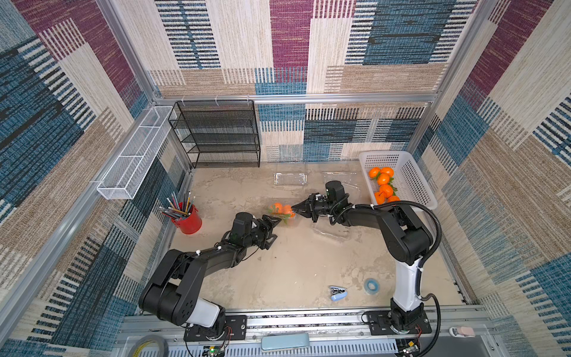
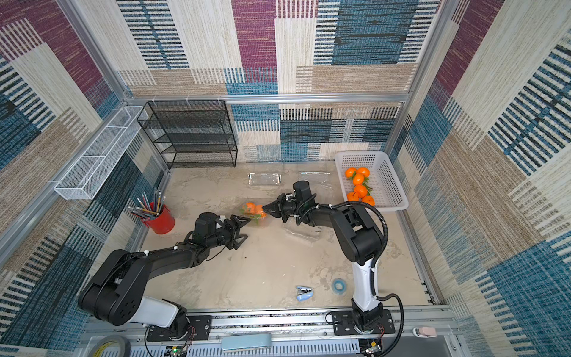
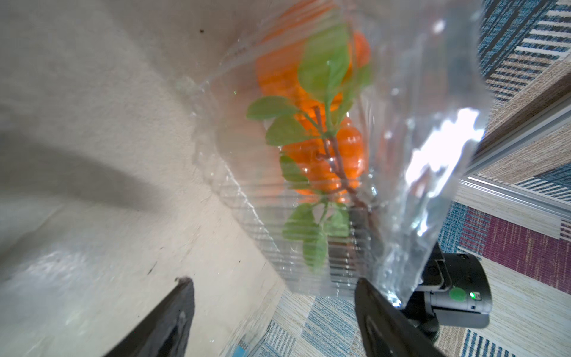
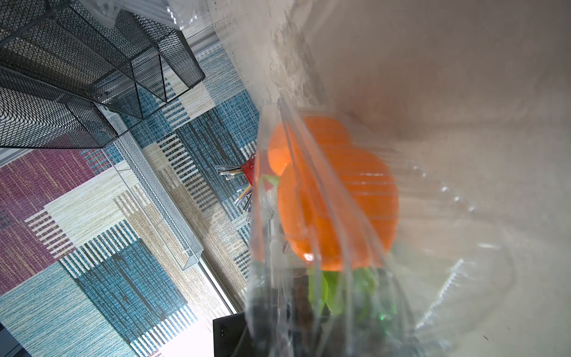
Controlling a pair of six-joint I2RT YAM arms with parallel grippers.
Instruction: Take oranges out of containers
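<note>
A clear plastic container with oranges [image 1: 284,210] and green leaves inside is held up at mid-table by my right gripper [image 1: 296,208], which is shut on it; in the right wrist view its fingers are hidden behind the plastic. My left gripper [image 1: 273,229] is just left of and below the container, its fingers spread with nothing between them in the left wrist view. More oranges [image 1: 385,178] with leaves sit in a white perforated basket [image 1: 416,178] at the back right.
Empty clear containers [image 1: 290,178] lie at the back middle. A red pen cup [image 1: 188,222] stands at the left, a black mesh rack [image 1: 214,161] at the back left. A stapler [image 1: 337,292] and tape roll [image 1: 371,286] lie at the front right. The front middle is clear.
</note>
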